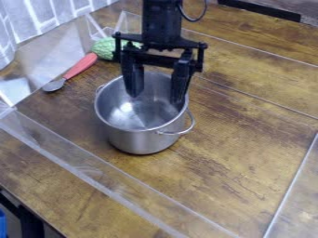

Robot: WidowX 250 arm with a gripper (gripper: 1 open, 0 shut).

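A steel pot (pixel 144 130) with side handles stands upright on the wooden table. My black gripper (pixel 155 84) hangs over it from above, its two fingers spread wide above the pot's mouth and open, with nothing visible between them. The gripper hides part of the pot's rim and inside.
Behind and left of the pot lie a red-handled utensil (pixel 78 70) and a green, pale-ridged object (pixel 107 48), beside a white cloth (pixel 25 42). The wooden table (pixel 248 139) to the right is clear. A clear edge or strip runs across the lower left.
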